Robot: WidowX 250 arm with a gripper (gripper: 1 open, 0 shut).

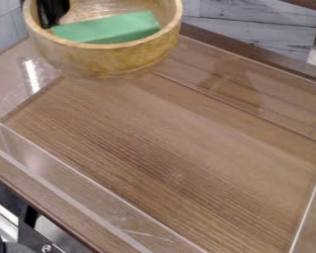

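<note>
A wooden bowl (102, 59) hangs at the top left above the table, with a green block (111, 28) lying inside it. The black gripper (47, 12) is at the bowl's left rim, shut on it; its fingers are mostly cut off by the image edge.
The wooden tabletop (188, 168) is clear across the middle and right, with transparent strips along its edges. A pale wood-patterned wall stands behind the back edge. A dark cable and stand show beyond the lower left edge.
</note>
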